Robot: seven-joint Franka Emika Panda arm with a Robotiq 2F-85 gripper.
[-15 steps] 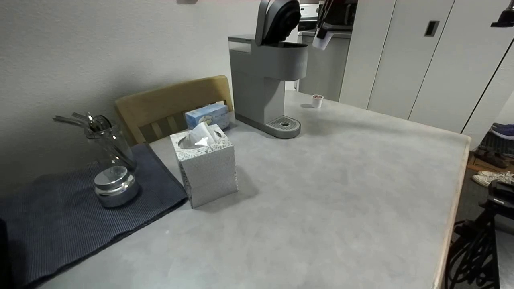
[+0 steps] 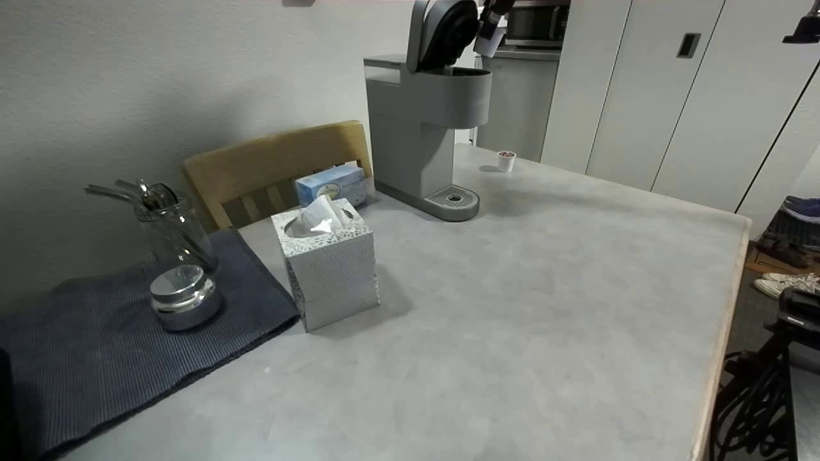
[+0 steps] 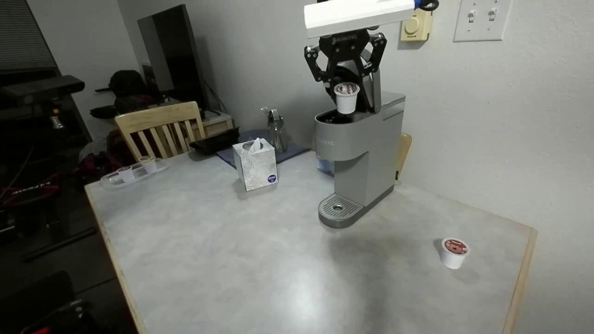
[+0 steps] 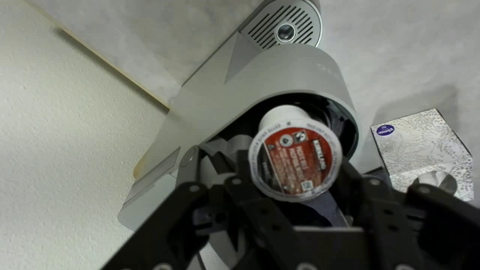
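Note:
My gripper (image 3: 346, 89) is shut on a white coffee pod (image 3: 346, 102) with a red printed lid. The pod hangs upright just above the open top of the grey coffee maker (image 3: 364, 172), whose lid (image 2: 444, 34) is raised. Looking down in the wrist view, the pod (image 4: 294, 159) overlaps the dark brewing chamber (image 4: 335, 119); how much gap lies beneath it is hard to tell. In exterior view 1 only the tip of the gripper and part of the held pod (image 2: 489, 43) show, at the top edge beside the raised lid.
A second pod (image 3: 454, 253) stands on the table near the wall side. A tissue box (image 3: 256, 165) sits left of the machine. Further left, a clear tray (image 3: 111, 183) holds more pods. The table's front and middle are clear.
In exterior view 1, the gripper and held pod have moved left toward the coffee maker, and the pod is now close by its raised lid. The machine and table objects stay put.

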